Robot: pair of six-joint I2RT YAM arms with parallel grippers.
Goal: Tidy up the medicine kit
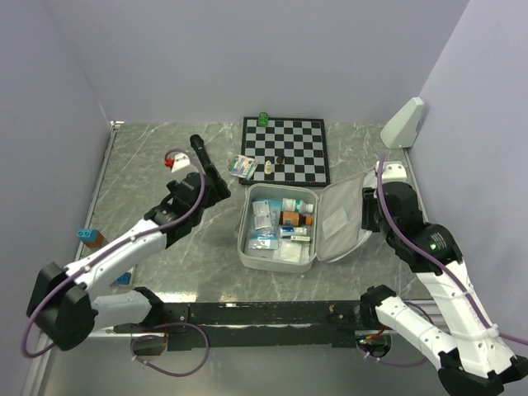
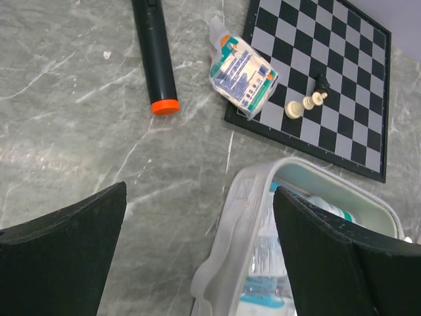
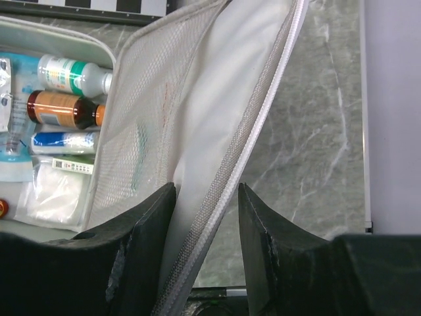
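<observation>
The medicine kit [image 1: 248, 253], a pale case, lies open, holding a white-green bottle [image 3: 60, 72], brown bottle [image 3: 60, 108], tube [image 3: 64, 142], blue pouches and packets. My right gripper is shut on the edge of the raised mesh lid [image 3: 151, 99] at the case's right. My left gripper is open above the table, just left of the case, nothing between its fingers. A small printed packet [image 2: 242, 74] lies by the chessboard's corner.
A chessboard [image 1: 297, 132] with a few pieces stands behind the case. A black cylinder [image 2: 153, 56], coloured blocks [image 1: 91, 238] on the left and a white object [image 1: 401, 124] at back right also stand on the table [image 1: 140, 190].
</observation>
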